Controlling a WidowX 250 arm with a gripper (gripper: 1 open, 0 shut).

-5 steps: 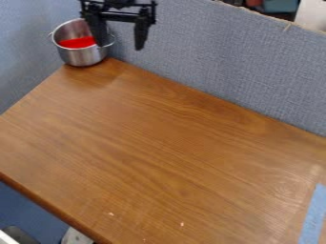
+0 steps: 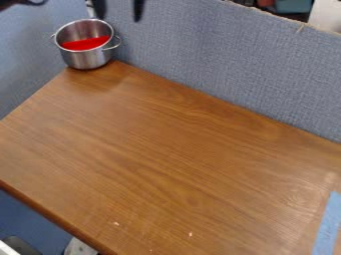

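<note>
A steel pot with two handles stands at the back left corner of the wooden table, holding something red. My gripper is mostly out of view at the top edge, blurred and dark, above the pot; whether it is open or shut does not show.
Grey padded panels border the table at the back and left. The rest of the tabletop is clear. A strip of blue tape lies near the right edge.
My gripper has risen from over the pot toward the top of the view, mostly leaving the frame. The pot has not visibly moved.
</note>
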